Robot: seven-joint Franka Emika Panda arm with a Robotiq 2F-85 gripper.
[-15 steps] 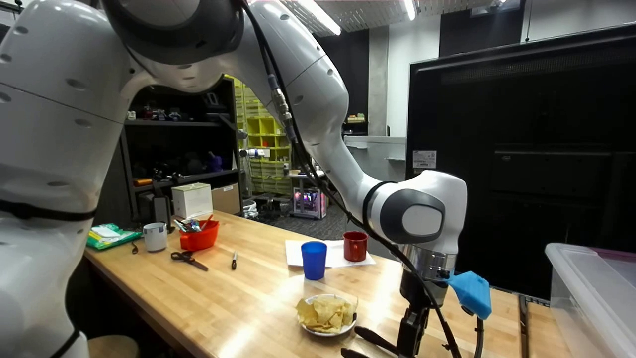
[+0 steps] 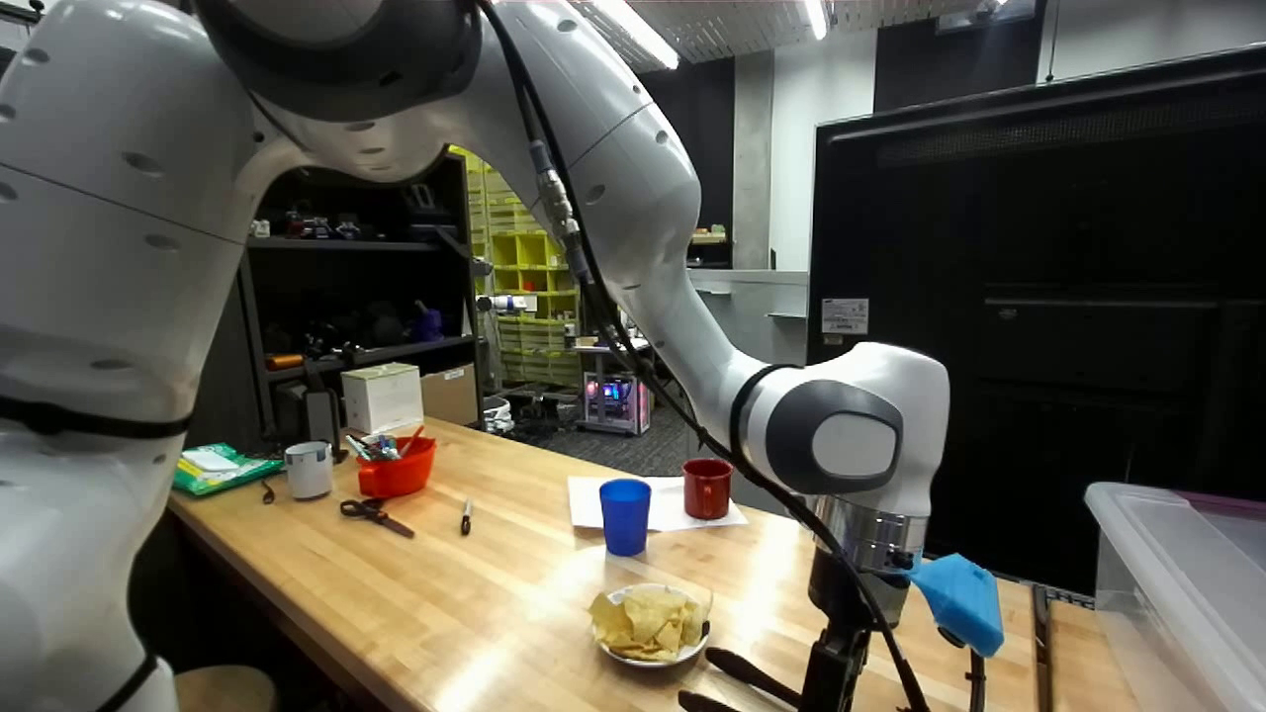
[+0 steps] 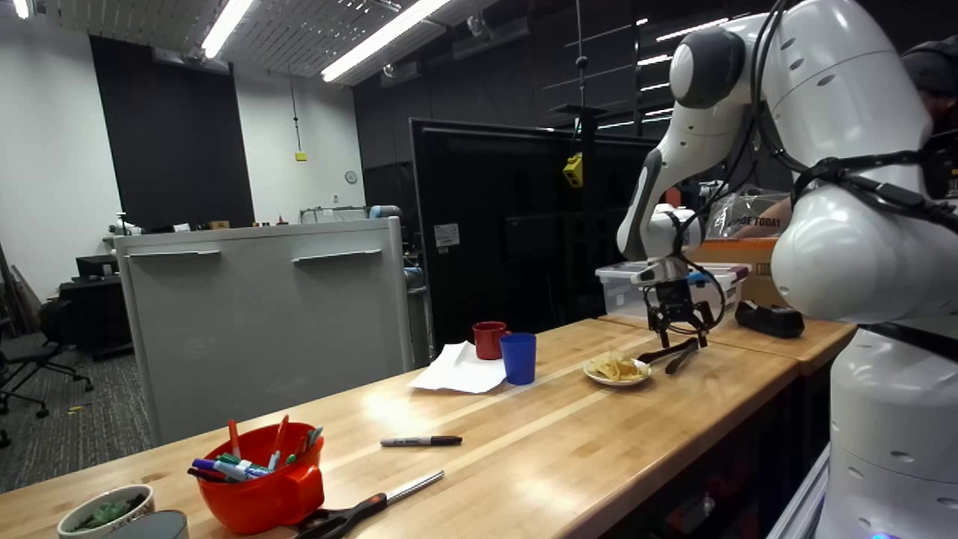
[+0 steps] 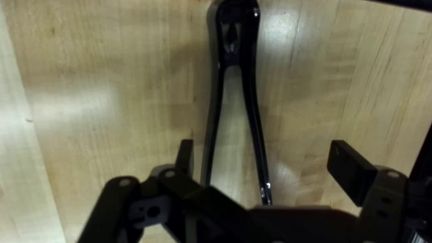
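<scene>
Black tongs [image 4: 253,107] lie on the wooden table, their two arms spread apart and their hinged end at the top of the wrist view. My gripper is open above them, one finger on each side, and nothing is held. The tongs' arms run between the fingers, closer to the left one. In the second exterior view the gripper [image 3: 684,343] points down over the tongs [image 3: 669,355], just beside a plate of chips [image 3: 617,369]. The first exterior view cuts off the fingertips at its lower edge.
A blue cup [image 2: 625,517] stands near the chips, with a red mug [image 2: 707,489] behind it on white paper [image 2: 587,500]. Scissors [image 2: 377,516], a marker [image 2: 466,517] and a red pen container [image 2: 398,470] are farther off. A clear bin [image 2: 1169,593] stands at the right.
The arm's wrist and gripper have shifted slightly to the right in the first exterior view. The tongs, chips and cups look unmoved.
</scene>
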